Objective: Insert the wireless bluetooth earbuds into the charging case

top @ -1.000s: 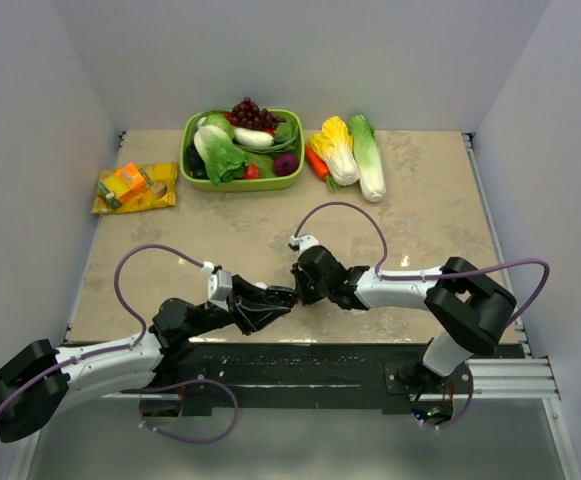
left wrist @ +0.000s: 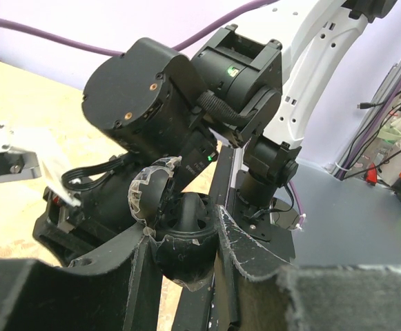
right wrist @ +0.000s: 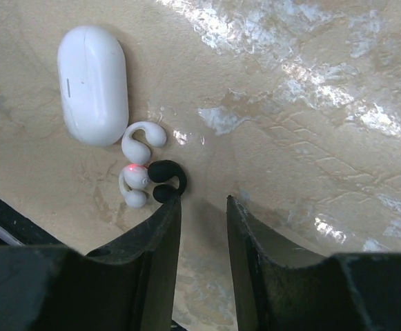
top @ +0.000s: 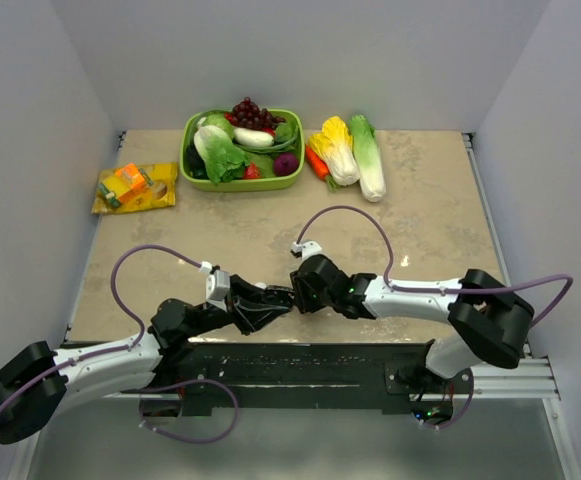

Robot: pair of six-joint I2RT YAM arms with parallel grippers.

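Note:
My left gripper is shut on the black charging case (left wrist: 186, 263). In the left wrist view the case's lid stands open and its inside faces up. In the right wrist view a black hook-shaped earbud (right wrist: 181, 178) lies on the table, just beyond the left fingertip. My right gripper is open above the table, and its gap is empty. The earbud sits to the left of that gap. From above, the right gripper (top: 298, 292) hangs close beside the black case (top: 278, 296), and the arms hide the earbud.
White earbuds (right wrist: 135, 176) lie right against the black one, with a closed white case (right wrist: 93, 86) behind them. At the back stand a green vegetable basket (top: 188, 160), loose vegetables (top: 368, 165) and a yellow bag (top: 160, 190). The table's middle is clear.
The right arm's elbow has moved to the right and toward the front, and its gripper has shifted slightly. The left arm and the black case look still.

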